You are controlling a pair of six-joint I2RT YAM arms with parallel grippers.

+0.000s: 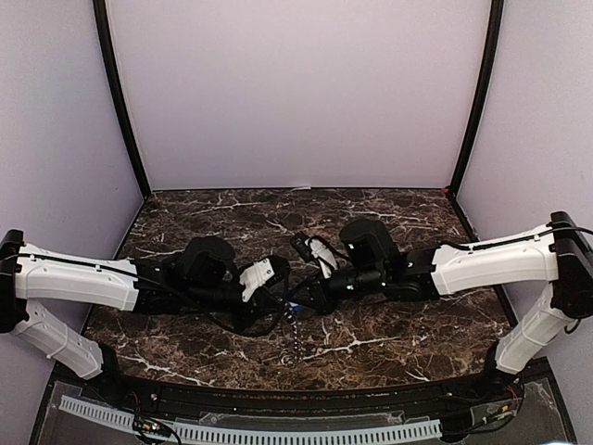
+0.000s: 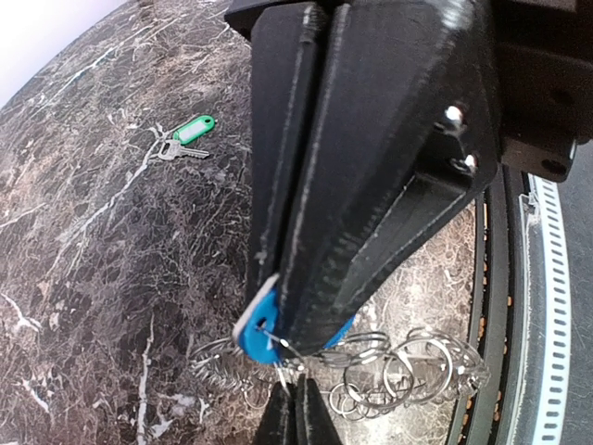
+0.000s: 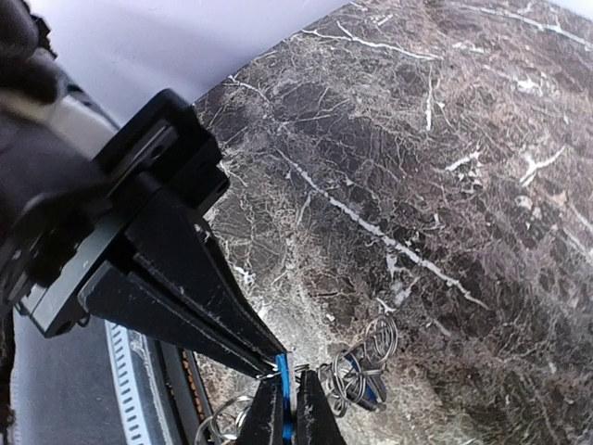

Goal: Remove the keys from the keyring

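In the left wrist view, my left gripper is shut at the bottom, with a thin metal loop running from its tips up to a blue tag [image 2: 259,332]. The large dark fingers [image 2: 347,185] of the right gripper close over that tag. In the right wrist view, my right gripper is shut on the blue piece, seen edge-on, and the left gripper's fingers [image 3: 199,283] meet it from the left. Linked metal rings [image 3: 378,338] hang below, with another blue piece [image 3: 371,389] among them. Keys on this bunch cannot be made out.
A green tag [image 2: 194,129] with a silver key [image 2: 183,150] lies on the dark marbled table [image 2: 111,241], apart from both grippers. From above, the hanging chain [image 1: 296,343] is over the table's front part. Behind the arms the table is clear.
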